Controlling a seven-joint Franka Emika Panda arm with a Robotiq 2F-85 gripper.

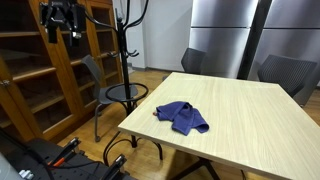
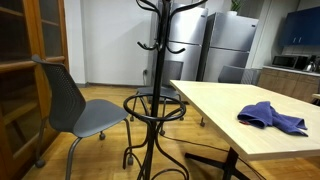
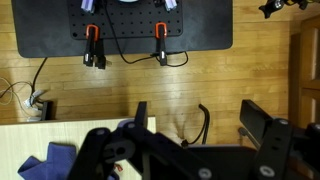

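A crumpled dark blue cloth (image 1: 183, 117) lies on the near left part of the pale wooden table. The other exterior view shows the same cloth (image 2: 268, 117) close to the table's edge. Only part of the cloth (image 3: 58, 161) enters the wrist view, at the lower left. High at the upper left of the first exterior view, my gripper (image 1: 62, 37) hangs well away from the table. Its dark fingers (image 3: 112, 145) stand wide apart in the wrist view, with bare floor visible between them and nothing held.
A black coat stand (image 2: 158, 90) rises beside the table, near a grey chair (image 2: 85, 115). Wooden glass-door cabinets (image 1: 35, 75) line the left side. More grey chairs (image 1: 287, 72) stand at the table's far side. Much of the tabletop is clear.
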